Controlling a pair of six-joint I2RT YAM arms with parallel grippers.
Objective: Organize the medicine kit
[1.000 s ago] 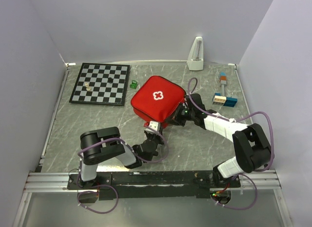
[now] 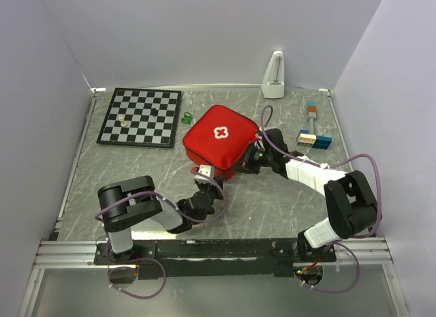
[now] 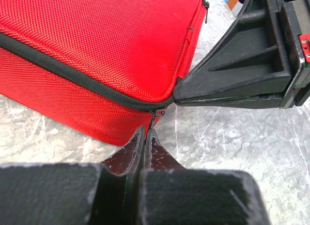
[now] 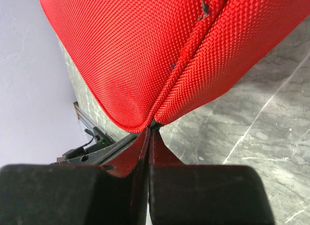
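The red medicine case (image 2: 204, 136), marked with a white cross, sits closed-looking on the table. A black zipper band (image 3: 72, 77) runs round its side. At the near corner, my left gripper is shut with its tips on the end of a small dark zipper pull (image 3: 156, 117). My right gripper is shut on the edge of the case, with a dark bit of trim showing right at its fingertips; in the left wrist view, its black fingers (image 3: 232, 77) press against the same corner. The contents of the case cannot be seen.
A checkered board (image 2: 139, 118) lies at the back left, with a small green object (image 2: 187, 118) beside it. A white metronome (image 2: 274, 76) stands against the back wall. Blue and orange pieces (image 2: 313, 133) lie at the right. Bare table surrounds both arms in front.
My left gripper has shifted a little to the left along the front of the case over the last second. The right arm and the case have hardly moved.
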